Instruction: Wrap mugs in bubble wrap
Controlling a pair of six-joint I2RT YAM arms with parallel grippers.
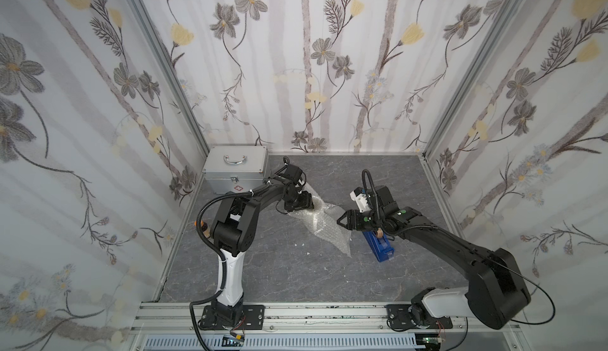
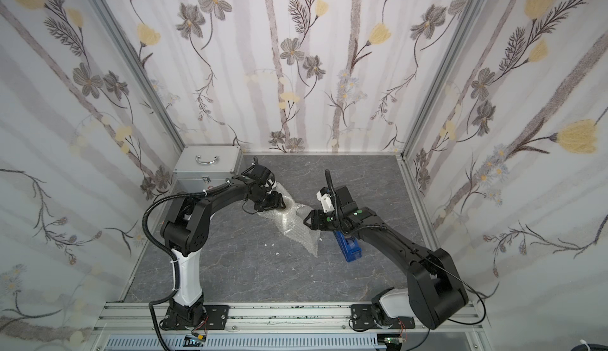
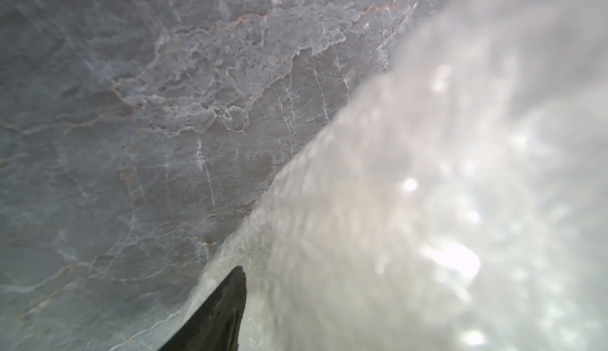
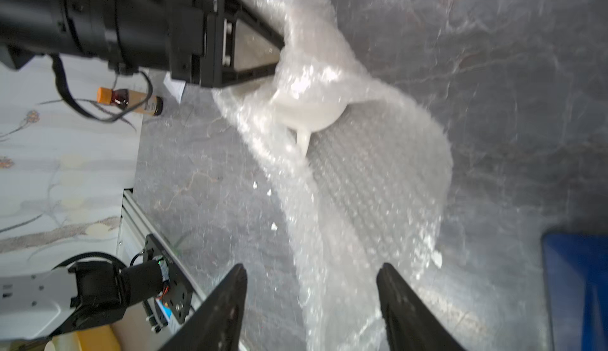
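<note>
A white mug (image 4: 313,113) lies in the bubble wrap (image 4: 386,154), its handle showing under a fold. The wrap covers the mug's far part and trails toward the front in a loose, part-curled sheet. My left gripper (image 1: 309,201) is open at the covered end, its fingers (image 4: 256,72) against the wrap. In the left wrist view the wrap (image 3: 392,237) fills the right side, blurred, beside one dark finger (image 3: 218,316). Over the sheet's loose end, my right gripper stands open; no grip on the wrap shows.
A blue tape dispenser (image 1: 378,249) sits partly under my right arm. At the back left stands a silver case (image 1: 235,161). A bottle with an orange cap (image 4: 129,99) stands near the left wall. The front of the table is clear except for small white scraps (image 4: 274,226).
</note>
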